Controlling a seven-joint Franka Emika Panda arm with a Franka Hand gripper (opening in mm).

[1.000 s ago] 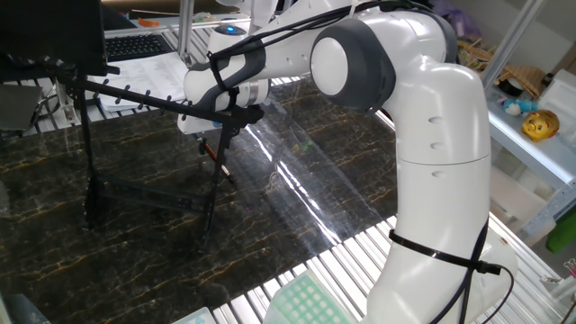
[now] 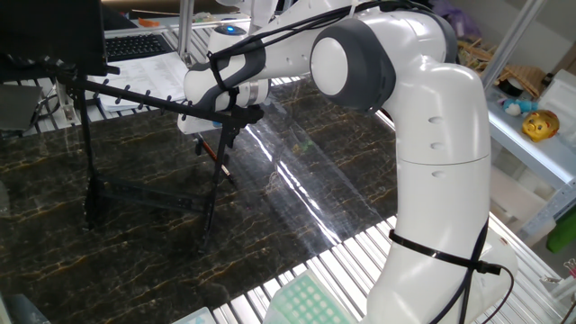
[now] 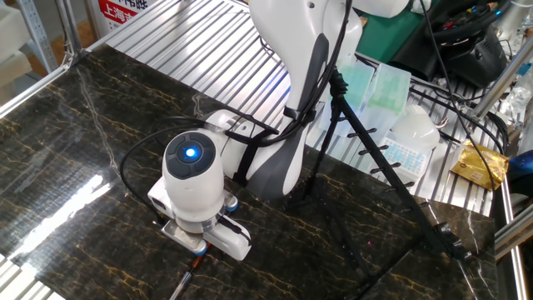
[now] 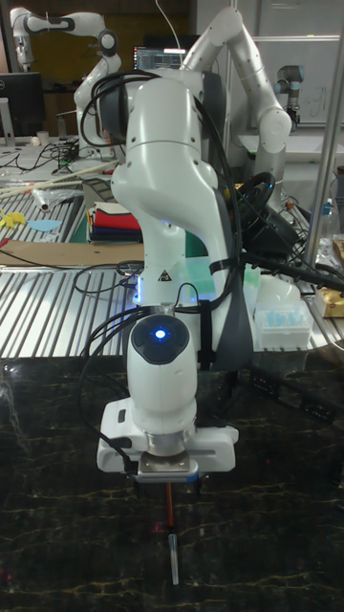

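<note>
A slim rod-like tool [image 4: 171,531], reddish brown at one part and silvery at the other, shows below my gripper [image 4: 166,488] in exterior view 3. In exterior view 2 the tool [image 3: 190,272] emerges from under the hand beside my gripper [image 3: 202,250] and runs toward the bottom edge. Exterior view 1 has the tool [image 2: 219,162] slanting down from beneath the hand, behind the black rack. The hand's body hides most of the fingers, which are dark against the dark table. Whether they touch the tool cannot be told.
A black pegged rack [image 2: 153,96] stands on the dark marbled table [image 2: 297,180], near the arm. Clear plastic film [image 2: 292,171] seems to cover part of the table. A tip box [image 3: 400,158] and a gold packet [image 3: 480,165] lie on the slatted metal surface behind.
The tool's upper end shows slightly farther up and left in exterior view 1 than one second ago. The arm and rack look unmoved.
</note>
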